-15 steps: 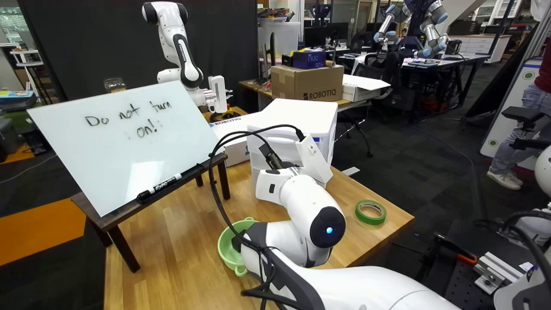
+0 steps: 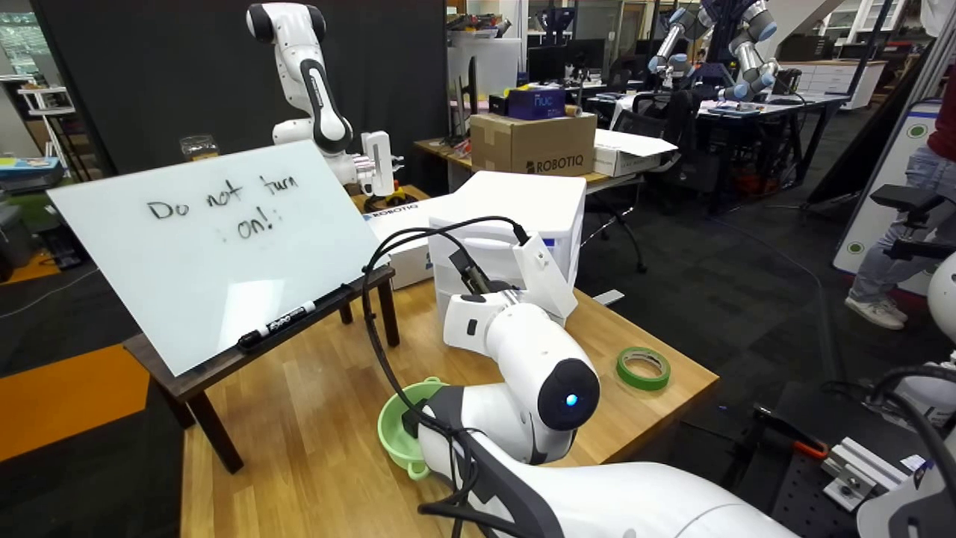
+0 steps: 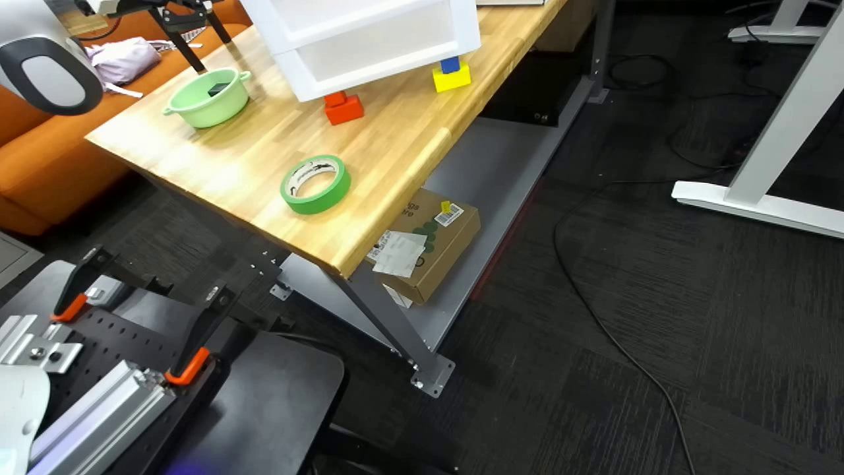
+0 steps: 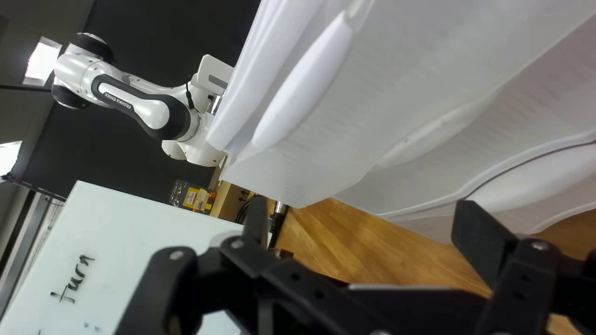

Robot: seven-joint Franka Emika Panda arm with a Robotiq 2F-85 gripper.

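In the wrist view my gripper stands open, its two black fingers (image 4: 481,243) wide apart with nothing between them. Just ahead is the white plastic drawer unit (image 4: 391,111), its curved drawer handles showing. From exterior view 1 the unit (image 2: 520,202) sits on the wooden table behind my wrist, and the arm hides much of its front. A light green bowl (image 3: 207,103) with a dark object (image 3: 217,88) in it rests on the table. Whether my fingers touch the unit cannot be seen.
A whiteboard (image 2: 224,242) with a black marker (image 2: 278,323) leans on a dark stand at the left. Green tape (image 3: 316,183) lies near the table corner. Red blocks (image 3: 344,110) and a yellow block (image 3: 452,76) are beside the drawer unit. Bare tabletop (image 2: 305,430) shows in front of the stand.
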